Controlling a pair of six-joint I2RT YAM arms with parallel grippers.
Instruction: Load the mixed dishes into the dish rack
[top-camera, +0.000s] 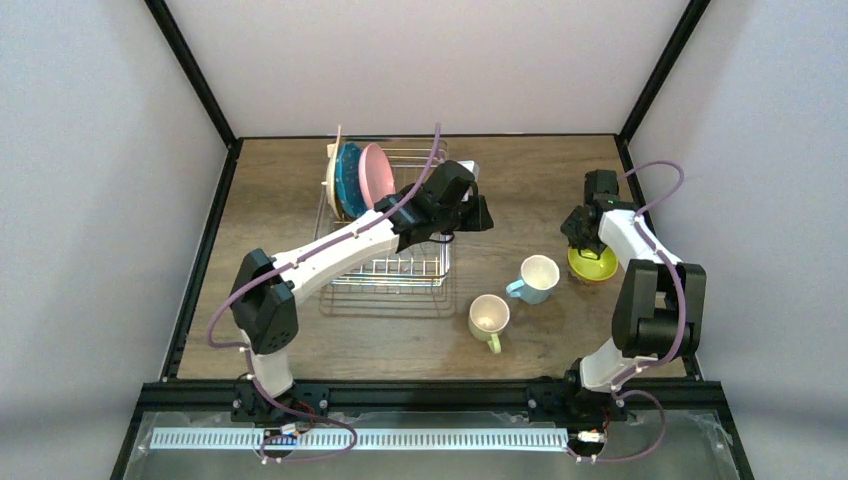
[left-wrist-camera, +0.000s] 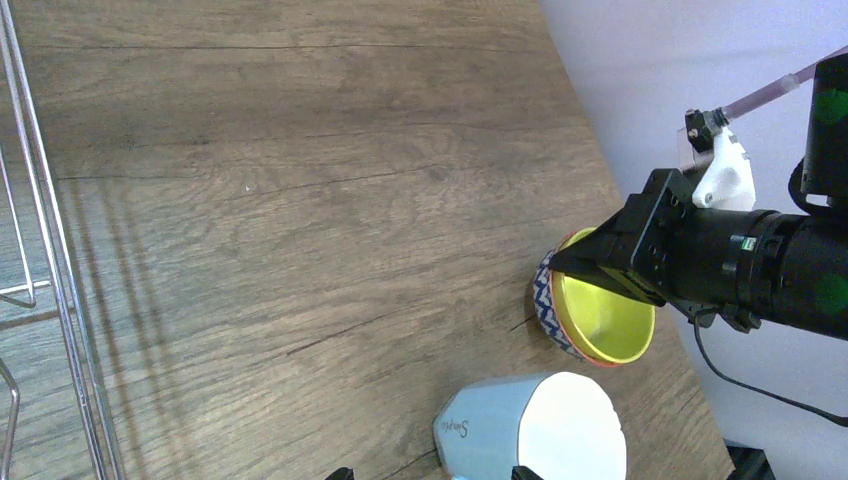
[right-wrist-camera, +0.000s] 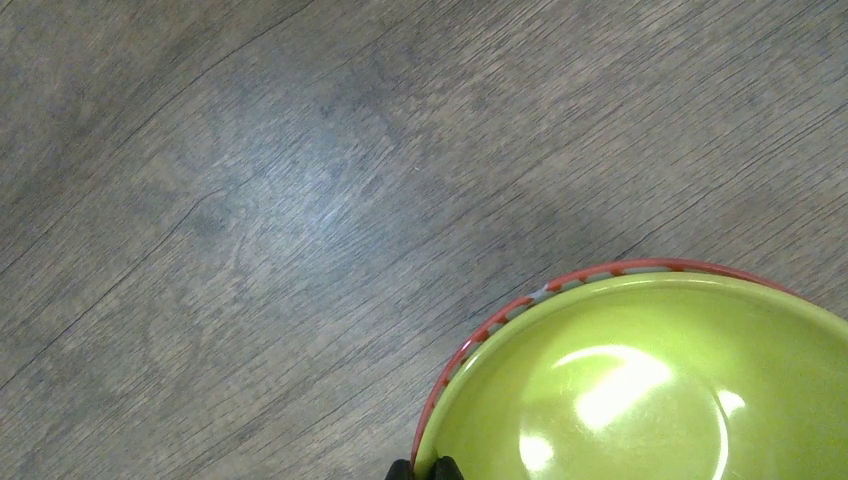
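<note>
A yellow-green bowl (top-camera: 594, 264) sits nested in a patterned, red-rimmed bowl (left-wrist-camera: 547, 310) at the right of the table. At their far-left edge, my right gripper is shut, with the rims of both bowls seeming to pass between its fingertips. My left gripper hangs near the rack's right side, open and empty. Right of centre stand a light blue mug (top-camera: 538, 277) and a pale green mug (top-camera: 489, 317). The wire dish rack (top-camera: 385, 291) is partly covered by the left arm.
In the rack's left part stand a pink plate (top-camera: 376, 176), a blue plate (top-camera: 348, 180) and a cream one (top-camera: 333, 186). Bare wood lies between the rack and the bowls, while the right wall (top-camera: 740, 220) is close to the right arm.
</note>
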